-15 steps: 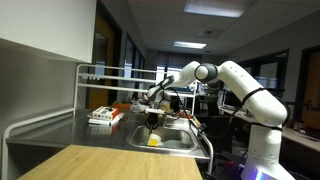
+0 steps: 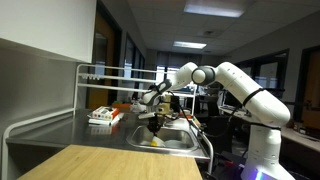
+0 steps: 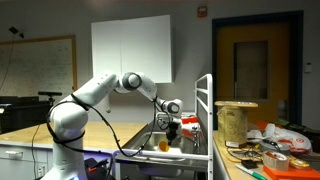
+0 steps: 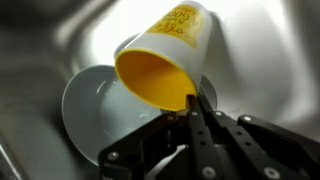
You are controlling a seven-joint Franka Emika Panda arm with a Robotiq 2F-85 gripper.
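Observation:
A white cup (image 4: 183,30) with a yellow inside and yellow print lies tilted in the wrist view, its mouth turned toward the camera. My gripper is shut on the near edge of its rim. Behind and below the cup is a grey round dish (image 4: 90,112), partly covered by the cup and by my fingers. In exterior view 1 the cup shows only as a small yellow patch (image 2: 153,142), low in the sink (image 2: 182,141) under my hand. Whether the cup touches the dish, I cannot tell.
A metal rail frame (image 3: 205,110) stands beside the sink. A white rack (image 2: 104,115) sits on the counter left of the sink in exterior view 1. The wooden tabletop (image 2: 120,162) in front is bare. Several items crowd the far-right counter in exterior view 2.
My hand has shifted and tilted slightly over the sink. The yellow patch of the cup stays at nearly the same place.

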